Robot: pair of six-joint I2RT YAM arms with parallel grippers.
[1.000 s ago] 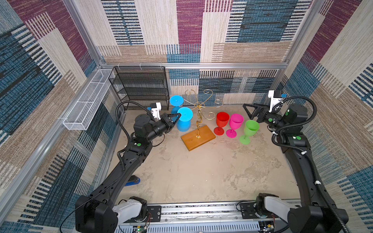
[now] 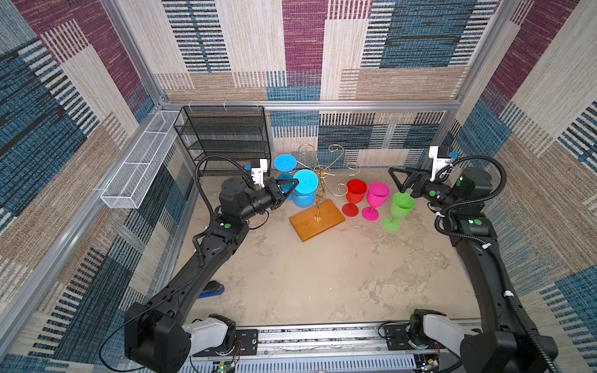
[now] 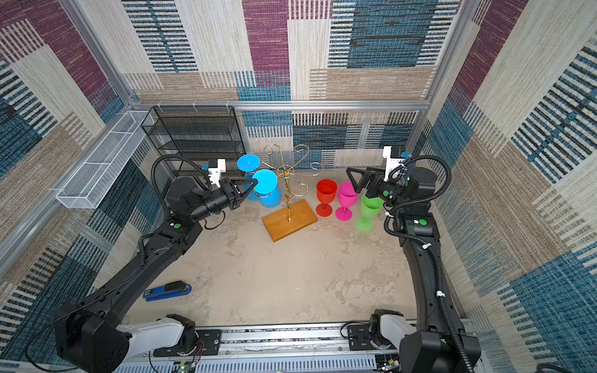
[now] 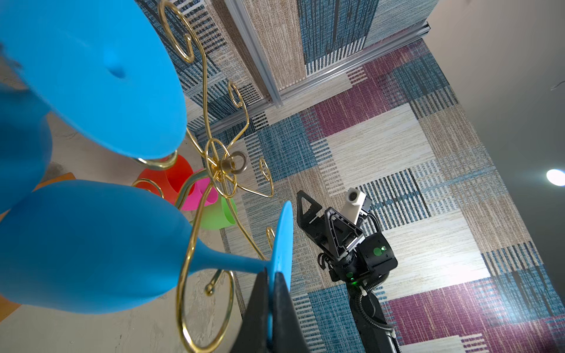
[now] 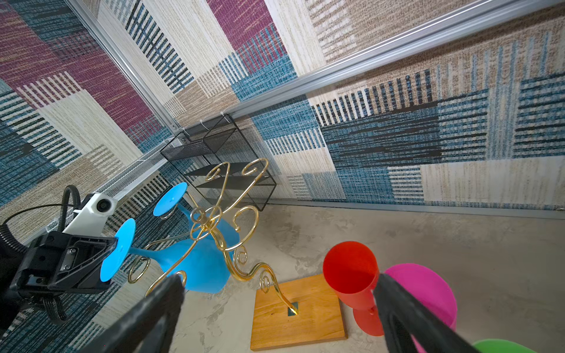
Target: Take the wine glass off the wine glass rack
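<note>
Two blue wine glasses hang upside down on the gold rack (image 2: 321, 169) with its wooden base (image 2: 316, 221). The rear glass's base (image 2: 284, 161) is left of the rack top. My left gripper is shut on the edge of the front blue glass's base (image 2: 306, 180), whose bowl (image 4: 100, 247) hangs below the wire arm in the left wrist view. My right gripper (image 2: 398, 177) stands open in the air to the right, above the upright glasses, holding nothing.
Red (image 2: 355, 191), pink (image 2: 378, 193) and green (image 2: 402, 204) glasses stand upright right of the base. A black wire shelf (image 2: 224, 124) is at the back left, a blue stapler (image 3: 167, 291) at the front left. The front middle of the table is clear.
My left gripper and the front blue glass have moved right and slightly up, the rack shifting a little with them. The right arm has not visibly moved.
</note>
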